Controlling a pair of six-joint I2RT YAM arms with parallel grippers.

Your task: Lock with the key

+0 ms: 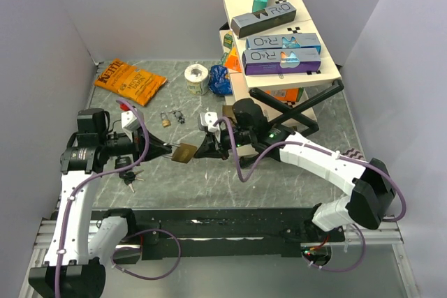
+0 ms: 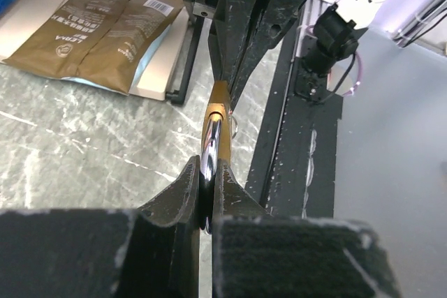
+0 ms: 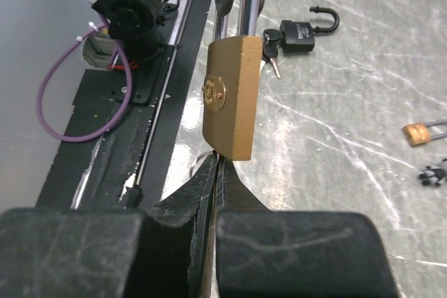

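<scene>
A brass padlock (image 1: 184,153) hangs in the air between my two arms. My left gripper is shut on its silver shackle (image 2: 211,143). In the right wrist view the lock's brass body (image 3: 234,95) points its bottom end at my right gripper, whose fingertips are together right at that end. They are shut on the key, which is hidden except for a thin key ring (image 3: 198,163) showing beside the fingers. Whether the shackle is fully seated cannot be made out.
On the grey surface lie a black open padlock (image 3: 299,37) with keys, a small brass padlock (image 3: 418,133) and a small dark item (image 3: 434,173). A shelf with boxes (image 1: 283,61) stands behind the right arm. Beneath the held lock the surface is clear.
</scene>
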